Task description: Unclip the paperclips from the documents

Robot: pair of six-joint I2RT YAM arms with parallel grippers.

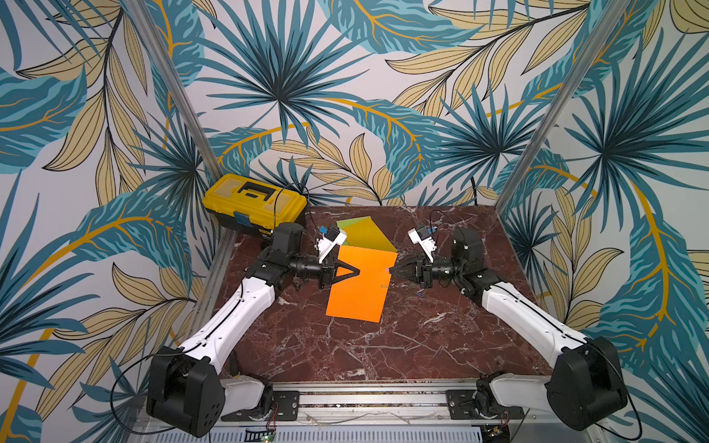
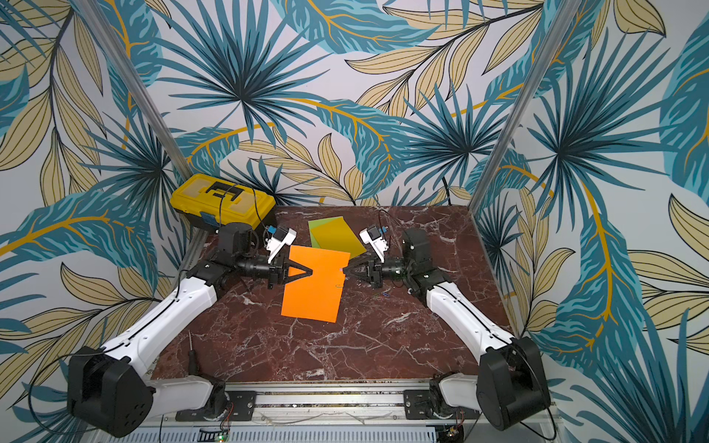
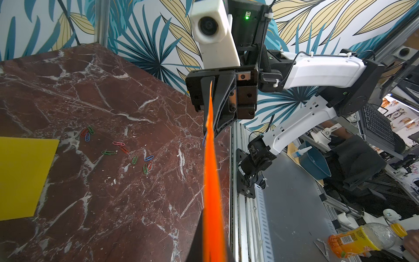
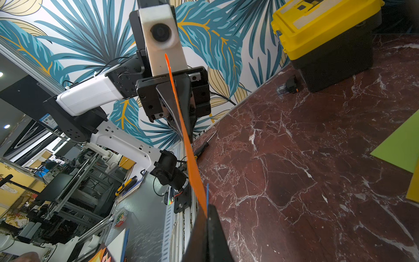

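Observation:
An orange sheet (image 1: 354, 295) is held up above the table, its left side in my left gripper (image 1: 359, 271), which is shut on it. In the left wrist view the orange sheet (image 3: 211, 187) appears edge-on. My right gripper (image 1: 391, 271) is shut at the sheet's right edge. A thin blue paperclip (image 4: 207, 192) stands at its fingertips in the right wrist view, beside the sheet; whether it still grips the paper I cannot tell. Another paperclip (image 1: 384, 285) shows on the right edge, just below the right fingertips.
Behind the orange sheet lie a yellow sheet (image 2: 337, 236) and a green sheet (image 4: 399, 144). Several loose coloured paperclips (image 3: 124, 150) are scattered on the table's right part. A yellow toolbox (image 1: 254, 203) stands at the back left. The table's front is largely clear.

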